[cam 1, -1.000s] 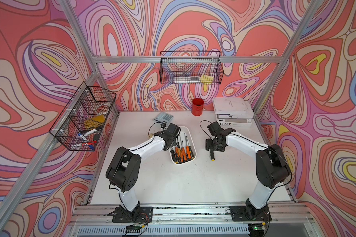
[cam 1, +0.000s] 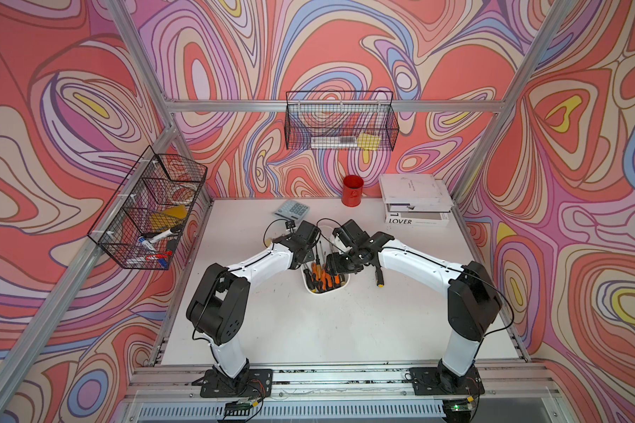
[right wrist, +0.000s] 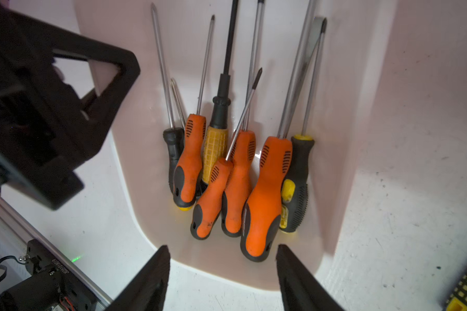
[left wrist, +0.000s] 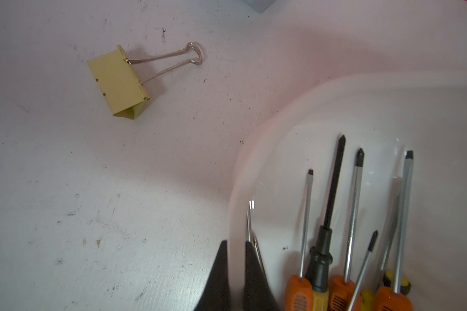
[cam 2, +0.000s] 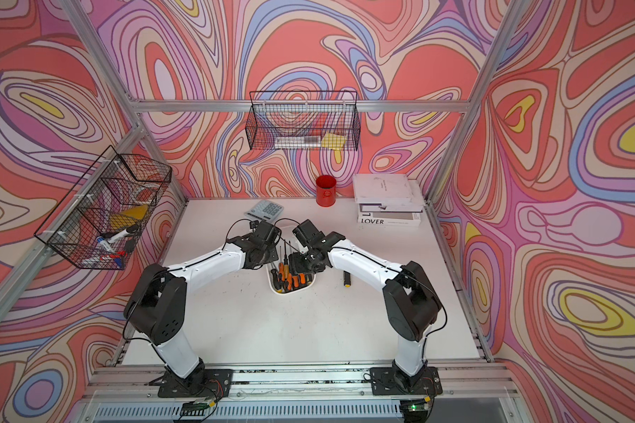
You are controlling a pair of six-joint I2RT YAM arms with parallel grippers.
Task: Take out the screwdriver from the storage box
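Observation:
The white storage box (right wrist: 368, 62) holds several screwdrivers, mostly orange-and-black, among them a large orange one (right wrist: 262, 207), a black-and-yellow one (right wrist: 295, 197) and a small orange one (right wrist: 209, 202). My left gripper is shut on the box's near-left rim, its fingers either side of it in the left wrist view. My right gripper hangs open over the box, above the handle ends, with nothing between its fingers. A screwdriver (cam 1: 379, 277) with a black-and-yellow handle lies on the table right of the box.
A yellow binder clip (left wrist: 118, 83) lies left of the box. Behind are a calculator (cam 1: 291, 210), a red cup (cam 1: 352, 194) and stacked white boxes (cam 1: 415, 201). Wire baskets (cam 1: 342, 120) hang on the frame. The front of the table is clear.
My right gripper has risen from beside the loose screwdriver and moved left, over the storage box. The left arm has stayed almost still.

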